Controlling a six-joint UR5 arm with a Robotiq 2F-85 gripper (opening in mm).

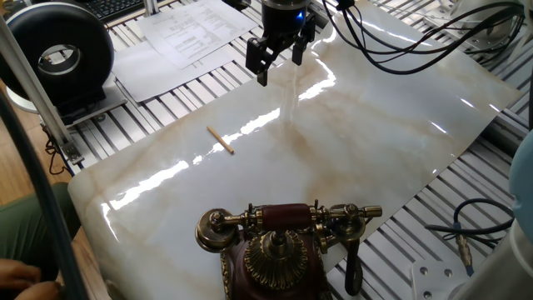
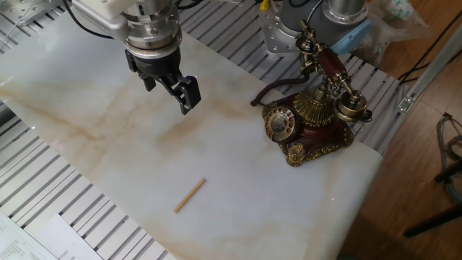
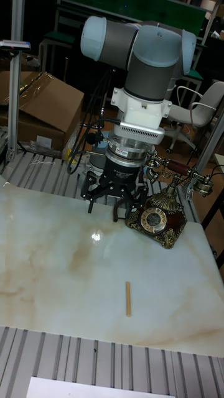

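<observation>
My gripper [image 1: 281, 67] hangs above the marbled tabletop [image 2: 238, 180] with its fingers spread apart and nothing between them. A short tan wooden stick [image 2: 190, 196] lies flat on that surface, apart from the gripper [image 2: 168, 100]. An antique-style telephone [image 2: 317, 119] in dark red and brass stands upright near the edge, its handset [image 1: 287, 217] resting across the cradle. In exterior view 3, the telephone [image 3: 159, 217] appears just right of the gripper [image 3: 109, 213], and the stick [image 3: 129, 298] lies nearer the camera than both.
Slatted metal bench [image 3: 73, 358] surrounds the marbled tabletop. Papers [image 1: 179, 46] and a black ring-shaped device [image 1: 58, 50] sit beyond one edge. Loose black cables [image 1: 400, 50] run near the arm. Much of the tabletop around the stick is bare.
</observation>
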